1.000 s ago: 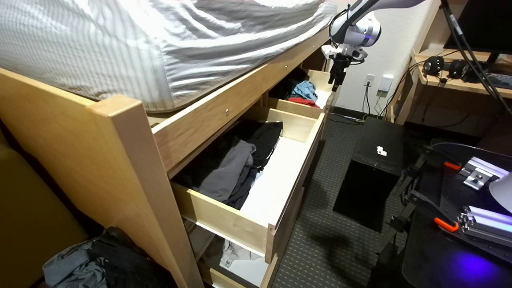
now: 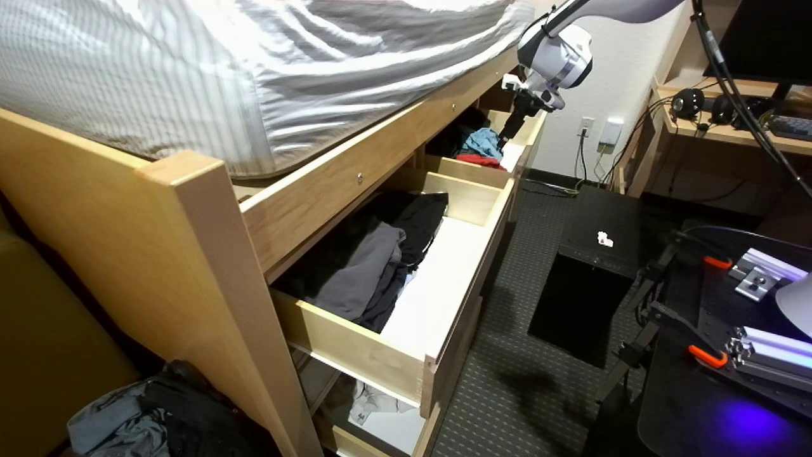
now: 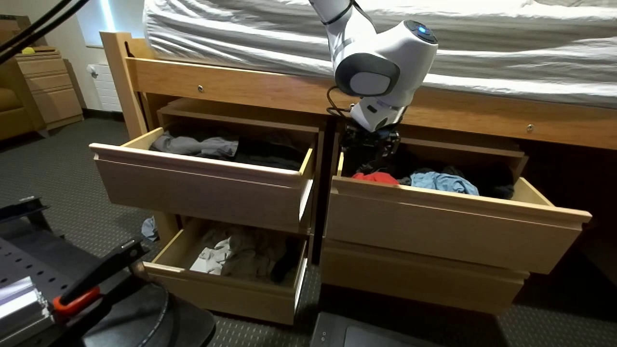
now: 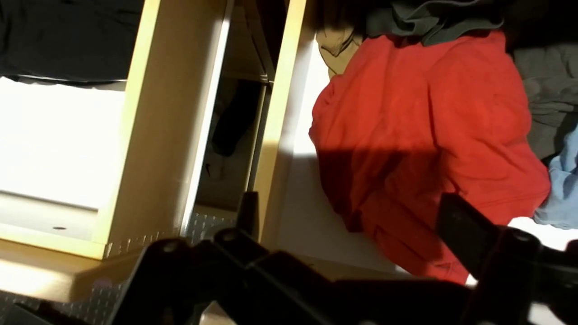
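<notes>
A red garment (image 4: 433, 119) lies in the pulled-out upper right drawer (image 3: 457, 211), beside a light blue garment (image 4: 566, 178) and dark clothes (image 4: 433, 19). My gripper stands open over this drawer, its fingers (image 4: 466, 233) spread wide with no cloth gripped. One finger shows near the drawer's side wall, the other over the red cloth. From exterior view 1 the gripper (image 2: 505, 140) is seen low at the far drawer, near the blue cloth; its clearance above the clothes is unclear. The drawer front partly hides the clothes in exterior view 2.
The upper left drawer (image 2: 457, 301) stands open with dark and grey clothes and bare floor at its front. Beneath it, another open drawer (image 3: 220, 286) holds light clothes. A black box (image 2: 590, 251) stands on the carpet, near a black table (image 2: 700, 411) with clamps.
My gripper has moved left and slightly down in exterior view 1, from near the far drawer's front edge to over its inside, and the wrist has tilted. The clothes look unchanged.
</notes>
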